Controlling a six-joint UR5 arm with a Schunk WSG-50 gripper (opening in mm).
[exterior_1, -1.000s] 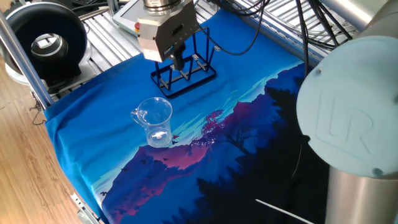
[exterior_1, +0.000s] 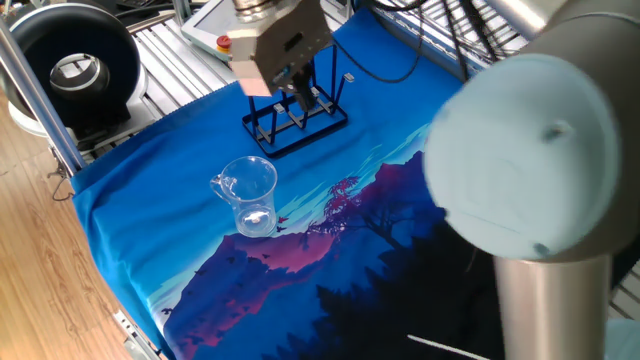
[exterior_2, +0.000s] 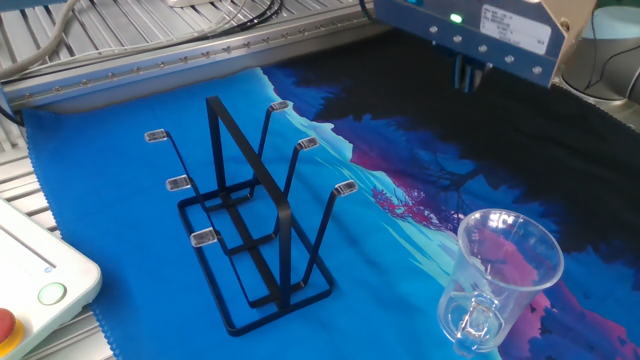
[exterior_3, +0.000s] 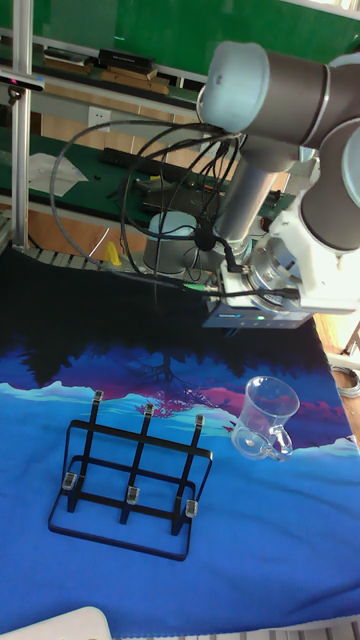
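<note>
A clear cup with a handle (exterior_1: 250, 195) stands upright and empty on the blue printed cloth. The same cup (exterior_2: 500, 275) is at the right in exterior view 2 and stands beside the rack (exterior_3: 130, 501) in exterior view 3. That black wire rack (exterior_2: 284, 250) has slanted prongs with clear tips, all bare. My gripper (exterior_2: 467, 74) hangs above the cloth, apart from both the cup and the rack. Its dark fingers look shut together, with nothing seen between them. In exterior view 1 the gripper (exterior_1: 303, 95) overlaps the rack in the line of sight.
A white panel with a red button (exterior_2: 35, 280) lies at the cloth's edge. Cables (exterior_3: 128, 192) loop beside the arm. A large black round object (exterior_1: 70, 70) stands off the table's corner. The dark part of the cloth (exterior_1: 420, 290) is mostly clear.
In exterior view 1 the gripper has moved slightly right over the rack. The large arm joint in front shifted left. Cup and rack stayed in place.
</note>
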